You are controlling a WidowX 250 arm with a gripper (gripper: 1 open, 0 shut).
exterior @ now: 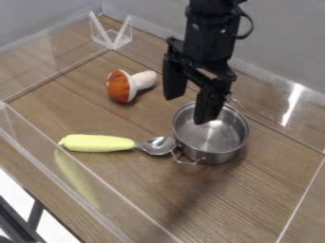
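Note:
My black gripper [195, 95] hangs above a steel pot [210, 140], its fingers spread open with nothing clearly between them. The pot stands at the centre right with handles at its sides. To its left lies a metal spoon [158, 144] with a thick yellow handle [95, 142]. An orange and white mushroom-shaped toy [124, 85] lies at the upper left, left of the gripper.
A clear plastic holder [112, 36] stands at the back left near the wall. Transparent panels border the left and right. The wooden surface [222, 199] is clear in front of the pot and to its right.

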